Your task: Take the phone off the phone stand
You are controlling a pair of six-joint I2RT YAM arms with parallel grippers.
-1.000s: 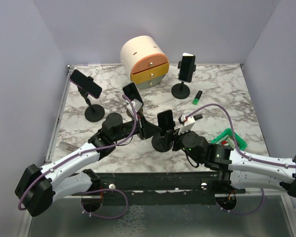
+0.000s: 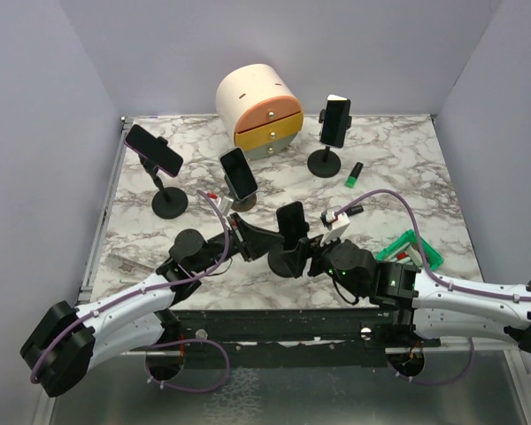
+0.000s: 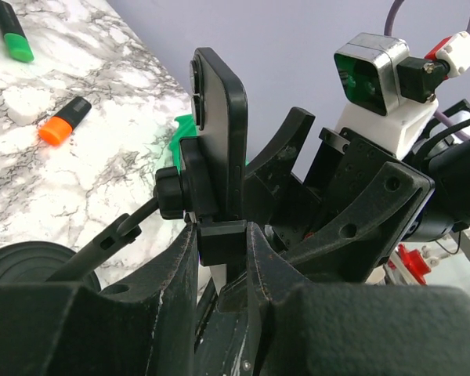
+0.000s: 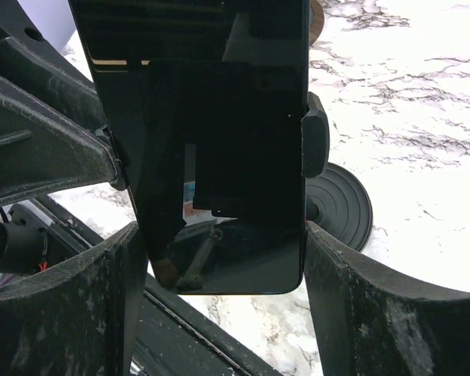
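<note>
The black phone (image 2: 290, 220) stands in a stand with a round base (image 2: 281, 266) at the front centre; in the left wrist view it (image 3: 219, 117) shows edge-on in its holder (image 3: 196, 176). My left gripper comes from the left, shut on the phone stand's holder at its lower part. My right gripper (image 2: 301, 251) comes from the right; in the right wrist view it (image 4: 223, 243) is shut on the glossy phone's lower end, with black parts of my left gripper beside it.
Other phones on stands (image 2: 168, 202) (image 2: 334, 122) (image 2: 238, 173) stand behind, with a drawer box (image 2: 252, 97). Highlighters (image 3: 63, 121) and a green tray (image 2: 425, 248) lie to the right.
Over the last second both grippers and the phone stand's top have shifted slightly left and down in the top view, with my left arm pulled back a little.
</note>
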